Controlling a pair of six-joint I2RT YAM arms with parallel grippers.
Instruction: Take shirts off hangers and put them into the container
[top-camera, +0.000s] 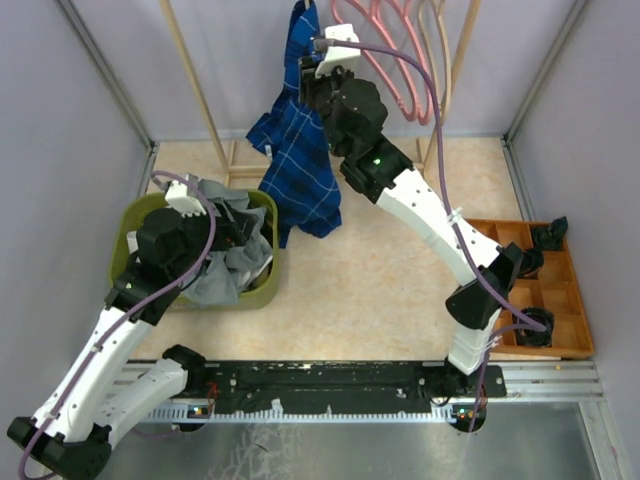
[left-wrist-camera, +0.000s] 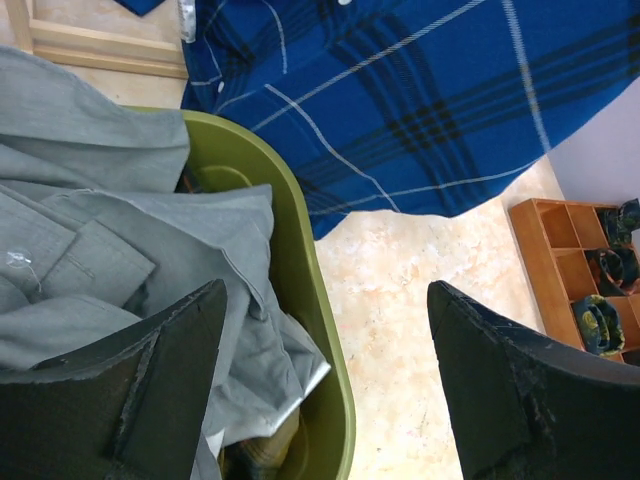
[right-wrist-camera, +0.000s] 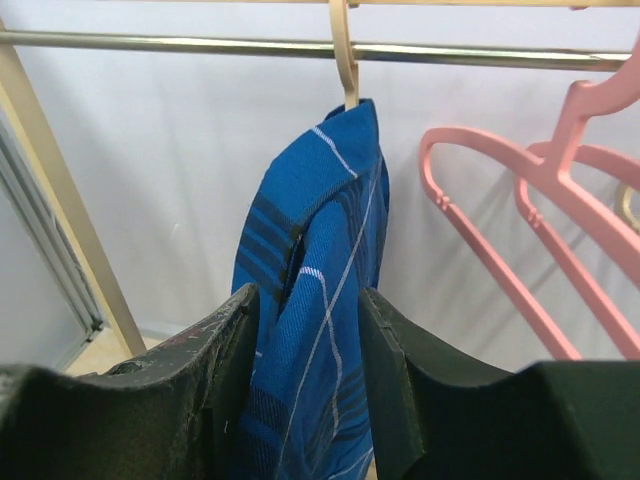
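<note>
The blue plaid shirt (top-camera: 300, 165) hangs from the rail, its lower end draping beside the bin. In the right wrist view, a pale wooden hanger hook (right-wrist-camera: 344, 50) comes out of the top of the shirt (right-wrist-camera: 325, 250); the rest of that hanger is hidden by cloth. My right gripper is open at the upper shirt, its fingers apart with cloth showing between them. My left gripper stands open over the right side of the bin, with nothing between its fingers; the shirt's lower part (left-wrist-camera: 400, 120) hangs beyond it.
A green bin (top-camera: 262, 292) holds grey cloth (top-camera: 215, 280). Pink hangers (right-wrist-camera: 480, 250) hang right of the shirt on a metal rail (right-wrist-camera: 200, 42). An orange compartment box (top-camera: 570, 300) with dark coils stands at right. The middle floor is clear.
</note>
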